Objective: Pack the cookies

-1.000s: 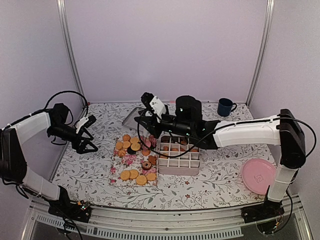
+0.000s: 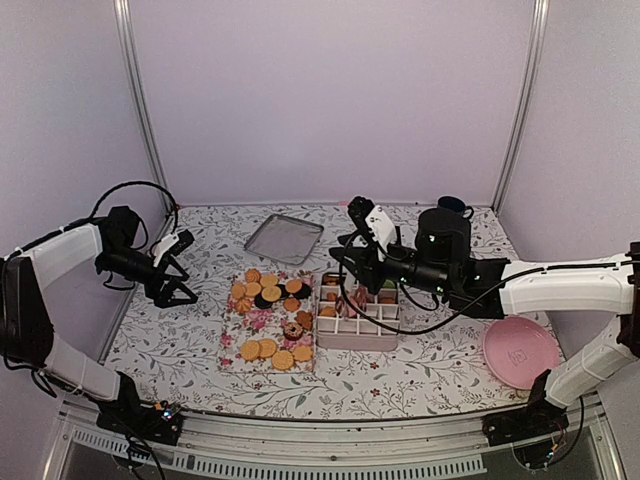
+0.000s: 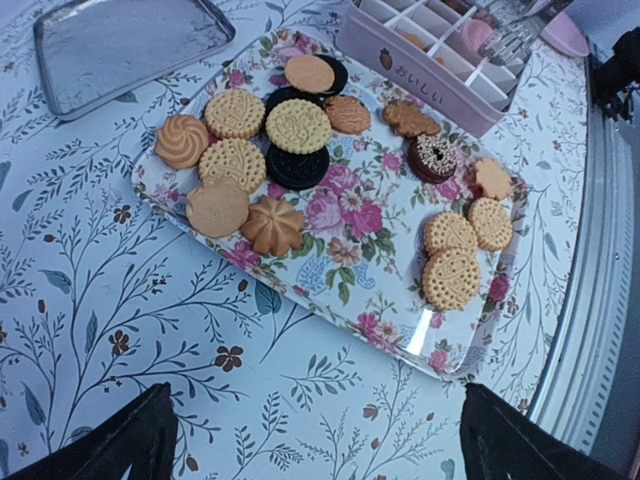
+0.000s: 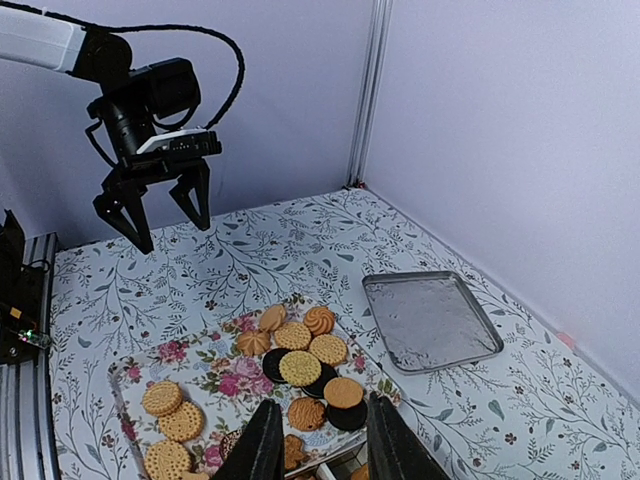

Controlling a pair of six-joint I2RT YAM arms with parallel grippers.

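Assorted cookies lie on the floral tray [image 2: 240, 330], also seen in the left wrist view. A pink compartment box [image 2: 357, 342], holding some cookies, stands right of it, its inside partly hidden by my right arm. My right gripper is over the box; its fingers reach the bottom edge of the right wrist view, and whatever is between them is hidden. My left gripper [image 2: 170, 295] hangs open and empty at the left, away from the floral tray.
A grey metal tray [image 2: 283, 240] lies at the back, a dark mug [image 2: 452, 206] at the back right, and a pink plate [image 2: 520, 352] at the front right. The left of the table is clear.
The left arm has not moved.
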